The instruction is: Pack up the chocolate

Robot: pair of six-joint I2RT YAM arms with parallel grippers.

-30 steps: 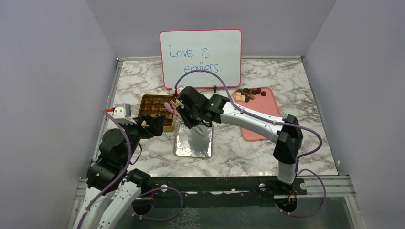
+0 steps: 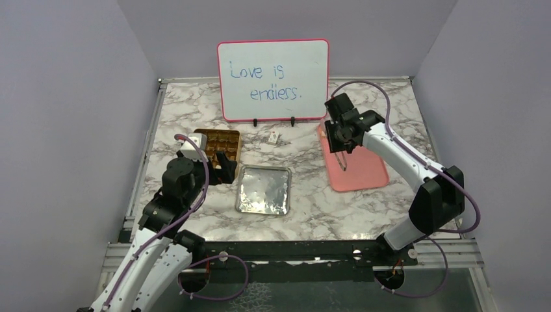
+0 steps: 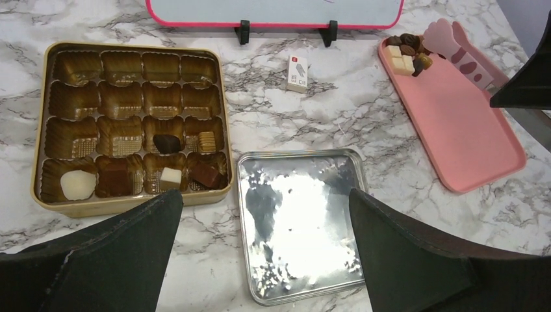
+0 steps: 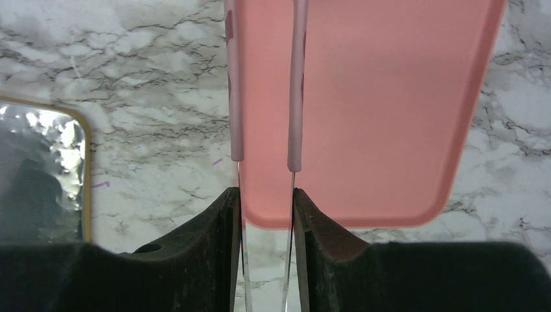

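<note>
My right gripper is shut on pink tongs (image 4: 296, 97), whose two arms stand apart over the pink tray (image 4: 383, 130); no chocolate shows between the visible parts. In the left wrist view the tongs' wide tips hang near several chocolates (image 3: 406, 60) at the tray's far end. A gold box (image 3: 42, 130) with a grid of compartments stands at the left. Its front row holds white and brown pieces, including a round white chocolate (image 3: 77, 185); a dark piece (image 3: 167, 143) and a ridged tan piece (image 3: 206, 142) sit behind. My left gripper is open and empty near the box.
Between box and pink tray lies an empty metal tray (image 3: 299, 221) with its lip upward. A small white packet (image 3: 297, 73) rests behind it. The whiteboard (image 2: 273, 78) stands at the back on black feet. Bare marble runs between the two trays.
My right arm has swung to the right with the tongs, from beside the gold box to over the pink tray. My left gripper has shifted slightly right, nearer the box's front.
</note>
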